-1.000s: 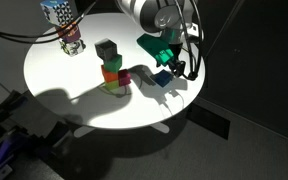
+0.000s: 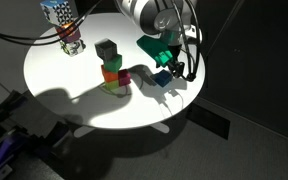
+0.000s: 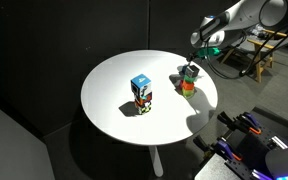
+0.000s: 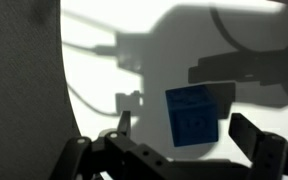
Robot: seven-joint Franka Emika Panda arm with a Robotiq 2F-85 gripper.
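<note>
A blue block [image 4: 192, 116] rests on the white round table, near its edge; in exterior view 1 the same blue block [image 2: 162, 78] lies to the right of the stacked blocks. My gripper is open above it, and the block shows between the two spread fingers, nearer the right one. Nothing is held. From the side, the gripper [image 2: 177, 69] hangs close over the block, but its exact height cannot be judged. In exterior view 2 the blue block is hard to make out behind the stack and arm.
A stack of coloured blocks [image 2: 111, 64] with a dark one on top stands left of the gripper, a pink block [image 2: 123, 76] beside it. Across the table is a patterned box [image 3: 142, 92]. The front of the white table [image 2: 124, 112] is clear.
</note>
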